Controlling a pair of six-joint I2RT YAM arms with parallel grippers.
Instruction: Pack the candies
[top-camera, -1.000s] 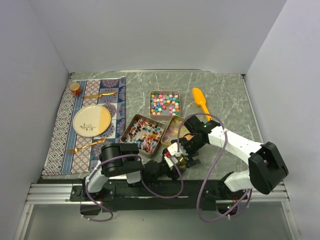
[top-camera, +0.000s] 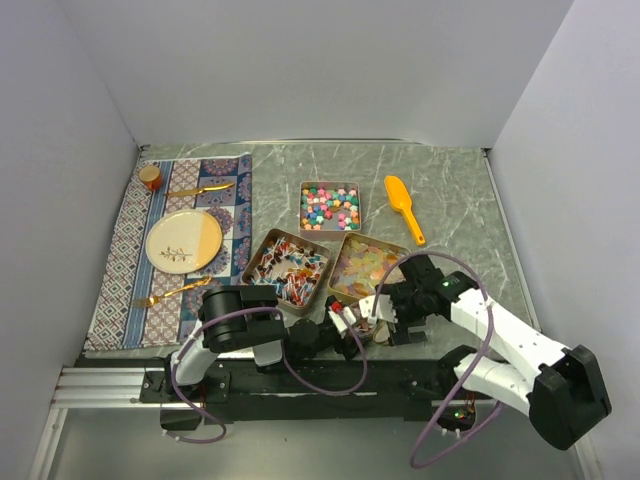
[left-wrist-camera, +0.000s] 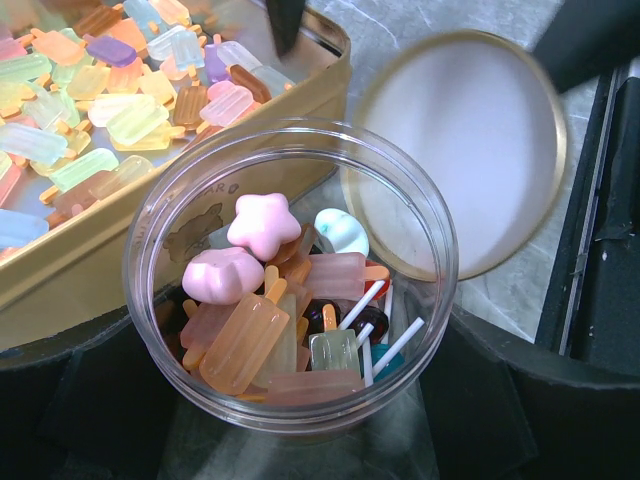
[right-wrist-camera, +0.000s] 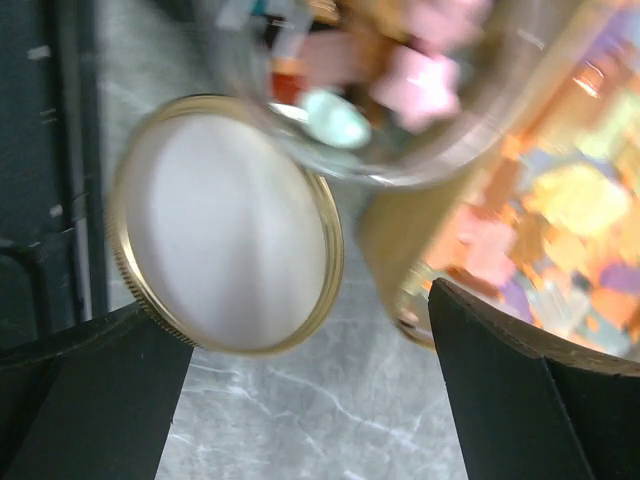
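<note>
A clear jar (left-wrist-camera: 290, 400) of mixed candies, popsicle shapes, pink stars and lollipops, sits between the fingers of my left gripper, held by them. The round lid (left-wrist-camera: 460, 150), white underside showing and gold rim, is tilted beside the jar, off its mouth. In the right wrist view the lid (right-wrist-camera: 225, 225) is blurred, ahead of my open right gripper, whose fingers stand wide apart. In the top view both grippers meet at the near table edge.
A tray of popsicle candies (top-camera: 365, 265), a tray of lollipops (top-camera: 285, 270) and a tray of stars (top-camera: 330, 210) surround the jar. A yellow scoop (top-camera: 400, 205), plate (top-camera: 182, 242) and cutlery lie farther out. The table's right side is clear except for the yellow scoop.
The gold lid has come off the jar and turned over to the side, uncovering the candies. My right arm has moved toward the right and near side; the left arm has stayed put.
</note>
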